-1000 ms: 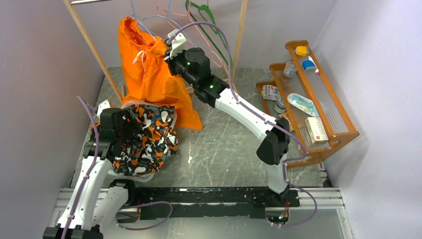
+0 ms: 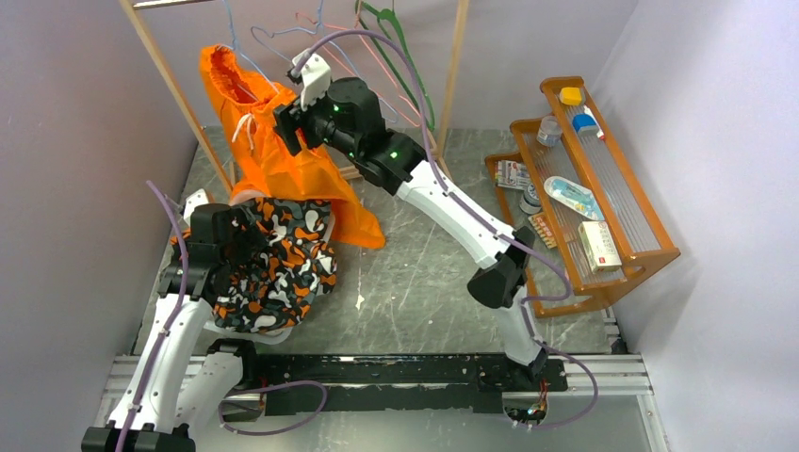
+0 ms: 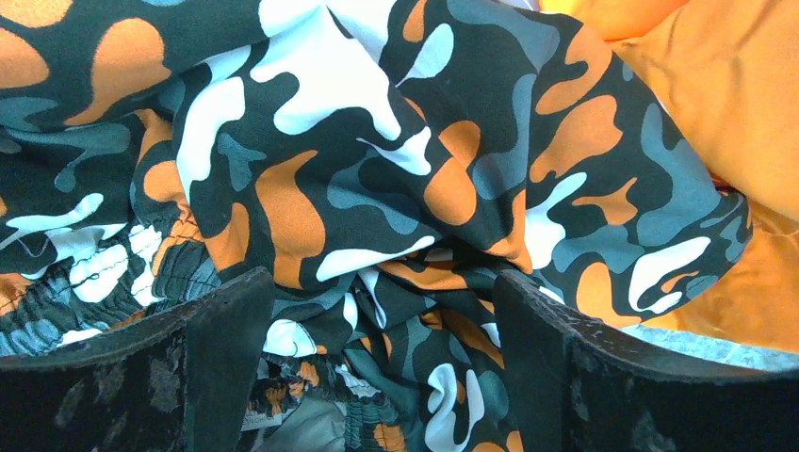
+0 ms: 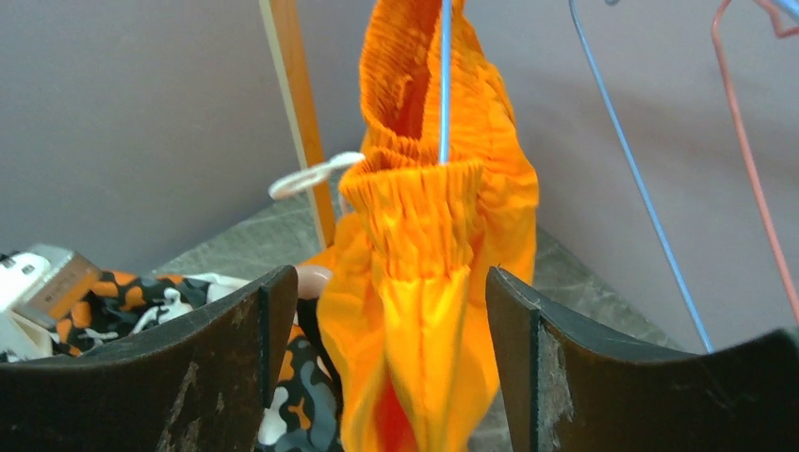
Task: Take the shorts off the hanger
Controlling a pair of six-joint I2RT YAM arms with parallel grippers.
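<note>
Bright orange shorts (image 2: 254,141) with a white drawstring hang from a blue hanger (image 4: 446,75) at the rack's left. My right gripper is open in front of their gathered waistband (image 4: 415,198); whether it touches them I cannot tell. My left gripper is open low over camouflage shorts (image 2: 278,264) lying in a pale tray (image 2: 273,334), with the orange fabric (image 3: 725,113) beside them.
The wooden rack (image 2: 160,61) holds more blue, pink and green hangers at the back. A wooden shelf (image 2: 650,240) with boxes and bottles stands right. The middle-right floor is clear.
My right arm has shifted left overall, and the orange shorts with their hanger have swung leftward on the rack. The left arm has stayed still.
</note>
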